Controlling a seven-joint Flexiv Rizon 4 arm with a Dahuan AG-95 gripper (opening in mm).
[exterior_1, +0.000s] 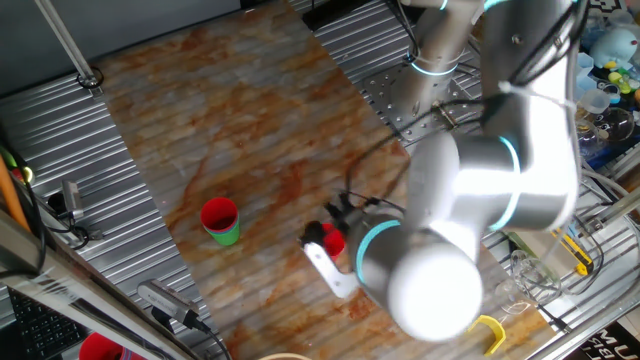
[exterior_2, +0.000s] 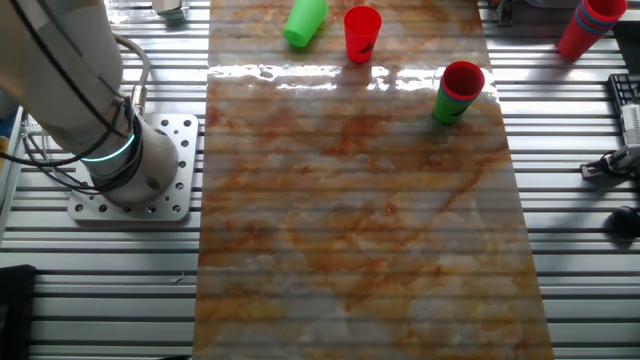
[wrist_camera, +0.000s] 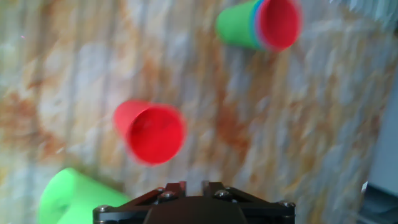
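Note:
A single red cup (wrist_camera: 155, 134) stands mouth-up on the marbled board, left of centre in the wrist view. Lower left of it is a green cup (wrist_camera: 78, 199), with its open mouth showing; the arm hides it in exterior view 1. Apart from both, a stack of cups (wrist_camera: 239, 26), green outside with a red rim and a blue band between, stands at the upper right. My gripper hangs above the board near the red cup (exterior_1: 333, 240); its fingertips are drawn close together, with nothing visible between them. Exterior view 2 does not include the gripper.
The marbled board (exterior_2: 350, 240) is clear over its middle and near part. Off the board, more stacked red cups (exterior_2: 585, 30) stand on the slatted table. A yellow bracket-like item (exterior_1: 488, 333) lies near the board's edge.

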